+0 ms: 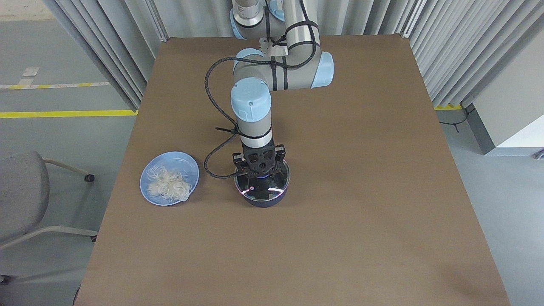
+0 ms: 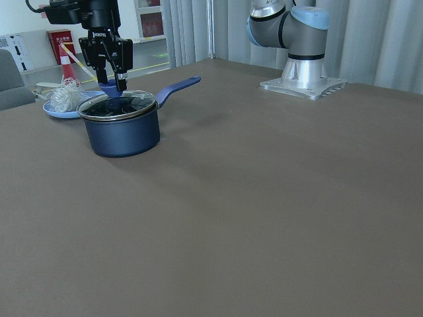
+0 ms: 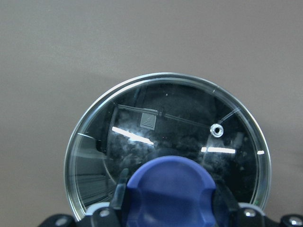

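Note:
A dark blue pot with a glass lid stands on the brown table; its long handle points back-right in the left view. My gripper is down at the lid, shut on its blue knob, which fills the lower middle of the wrist view between the fingers. In the front view the gripper largely covers the knob and the back of the pot.
A blue plate of white shredded strands lies just left of the pot. The table is clear to the right and front. A grey chair stands beyond the left edge.

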